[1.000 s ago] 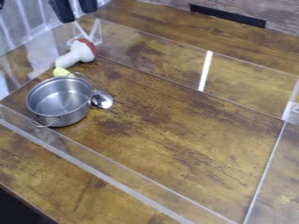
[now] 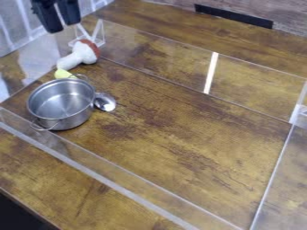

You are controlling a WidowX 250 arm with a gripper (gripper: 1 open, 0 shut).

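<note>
The dark gripper (image 2: 54, 18) hangs at the top left edge of the camera view, partly cut off, above and to the left of a white object with a reddish-brown end (image 2: 79, 54). Whether its fingers are open or shut is unclear. Below the white object lie a small yellow item (image 2: 65, 74), a steel pot (image 2: 60, 104) with wire handles and, beside the pot, a silver spoon-like item (image 2: 103, 101).
Clear acrylic walls (image 2: 285, 175) border the wooden table area (image 2: 186, 135). The middle and right of the table are bare. A dark strip (image 2: 234, 16) sits at the back.
The gripper is now a little lower and further left in the view than it was about a second ago. The objects look unchanged.
</note>
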